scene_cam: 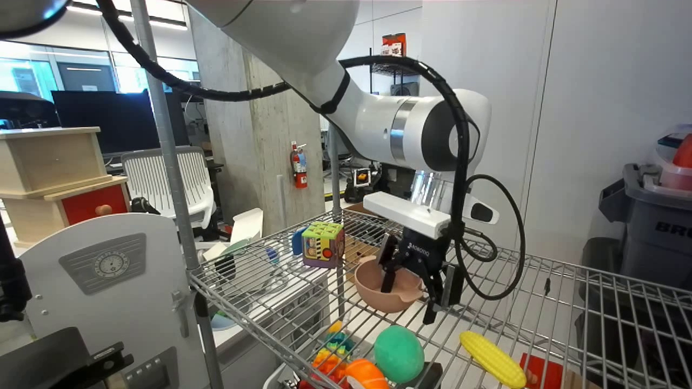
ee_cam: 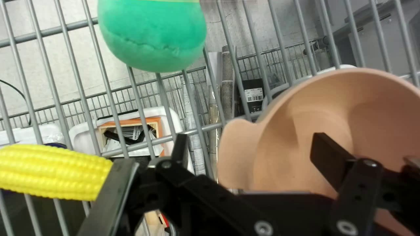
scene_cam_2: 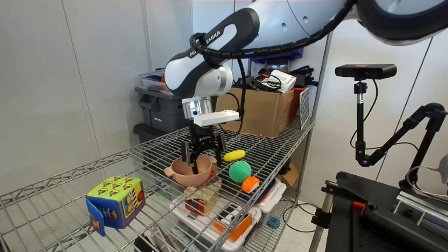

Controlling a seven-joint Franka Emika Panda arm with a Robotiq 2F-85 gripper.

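A pinkish-tan bowl (scene_cam: 376,295) with side handles rests on the wire shelf. My gripper (scene_cam: 408,299) is above it with its fingers spread wide. In exterior view 2 one finger reaches down into the mouth of the bowl (scene_cam_2: 184,180), while the other stays outside, toward the corn. The wrist view shows the bowl's near handle (ee_cam: 236,155) and rim in the gap between the fingers, neither finger clearly pressing on it. A yellow toy corn (ee_cam: 51,171) and a green plush ball (ee_cam: 153,37) lie outside the bowl.
An orange ball (scene_cam_2: 250,184) lies at the shelf's edge near the green ball. A colourful cloth cube (scene_cam: 323,244) sits on another part of the wire shelf (scene_cam: 577,304). A large cardboard box (scene_cam_2: 252,110) stands at the back in exterior view 2.
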